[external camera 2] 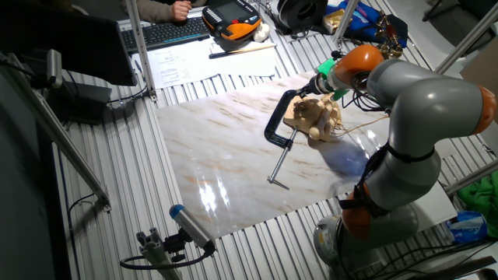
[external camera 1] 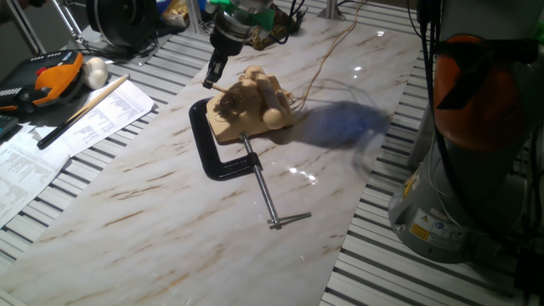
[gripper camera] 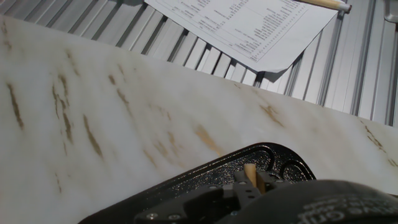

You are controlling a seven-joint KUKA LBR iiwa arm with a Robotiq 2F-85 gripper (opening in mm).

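A tan, lumpy model on a wedge-like base rests on the marble-patterned board. Against its left side sits a black C-clamp, its steel screw running toward the board's front. My gripper is above the model's back left edge, pointing down. It is shut on a thin wooden stick, which slants toward the model; whether its far end touches is unclear. In the wrist view, the stick's short end pokes up between the dark fingers, with the clamp's black frame behind. The model is hidden there.
Printed sheets lie left of the board with a dark-tipped rod on them. An orange-black device is beside them. A thin cord trails behind the model. The board's front is clear.
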